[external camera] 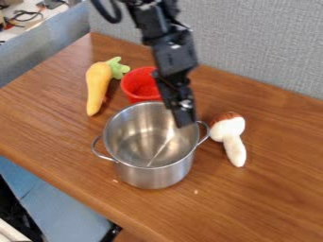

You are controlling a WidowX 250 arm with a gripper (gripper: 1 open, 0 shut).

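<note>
My black gripper point(184, 102) hangs over the back right rim of a steel pot point(149, 159), pointing down, open, with nothing seen between its fingers. The two-handled pot stands on the wooden table. Behind it, partly hidden by the gripper, is a red bowl point(136, 88). A yellow toy vegetable with a green top point(97, 90) lies to the back left. A white toy mushroom with a brown cap point(233, 144) lies just right of the pot.
A grey wall point(259, 47) runs behind the table point(265, 203). The table's right part is clear. Its edge runs along the lower left, beside a light blue surface.
</note>
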